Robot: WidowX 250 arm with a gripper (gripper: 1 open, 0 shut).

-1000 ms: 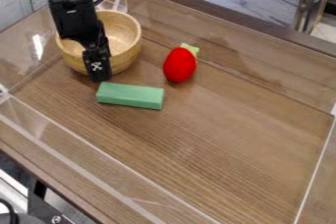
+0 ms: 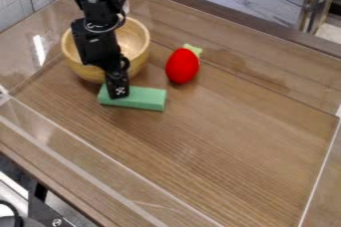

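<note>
My black gripper point(image 2: 115, 88) reaches down in front of a yellow bowl point(image 2: 131, 30), its fingertips at the left part of a green block point(image 2: 142, 100) lying flat on the wooden table. The arm hides part of the bowl. Whether the fingers grip the block is unclear.
A red oval object point(image 2: 182, 66) lies right of the bowl, with a small pale yellow-green piece point(image 2: 193, 48) behind it. The table point(image 2: 240, 151) is bare to the right and front. A wooden shelf edge is at the top right.
The gripper has moved right and down, from over the bowl's front to the green block. The bowl has shifted slightly right and to the front; the block and red object look unmoved.
</note>
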